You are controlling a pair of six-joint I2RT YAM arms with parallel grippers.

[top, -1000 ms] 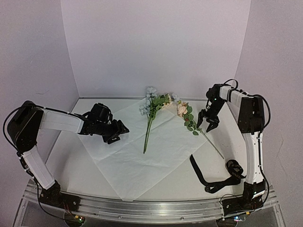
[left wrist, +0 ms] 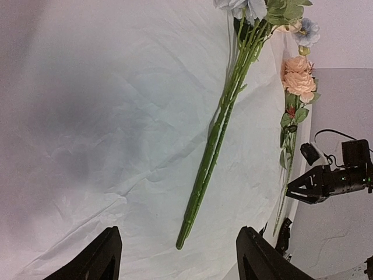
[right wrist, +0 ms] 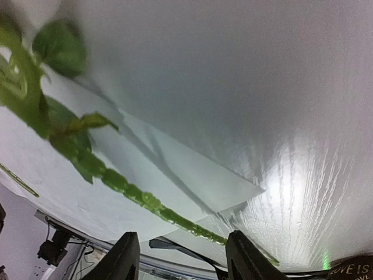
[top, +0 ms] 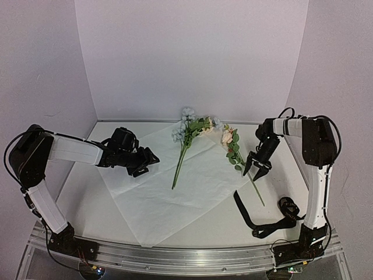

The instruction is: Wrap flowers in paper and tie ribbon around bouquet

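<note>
Blue and cream flowers (top: 188, 125) lie bunched at the back of the white paper (top: 140, 207), their green stems (left wrist: 205, 166) together pointing forward. Right of them rests a peach flower (top: 227, 137) with green leaves; its long stem (right wrist: 152, 203) slants toward the front right, past the paper's edge. My right gripper (top: 250, 176) is over this stem with its fingers apart; in the right wrist view the stem crosses the gap and passes behind one finger (right wrist: 238, 256). Left of the bunch, my left gripper stands open and empty, apart from the stems.
A black ribbon (top: 247, 219) lies at the front right, one end loose and the remainder coiled near the right arm. A metal rail (top: 192, 251) borders the table's front. Bare table shows at the front left.
My right gripper has moved toward the front. The peach flower's stem end swung left and forward, while the paper's front corner and the bunch's stem ends shifted left. The left arm stayed still.
</note>
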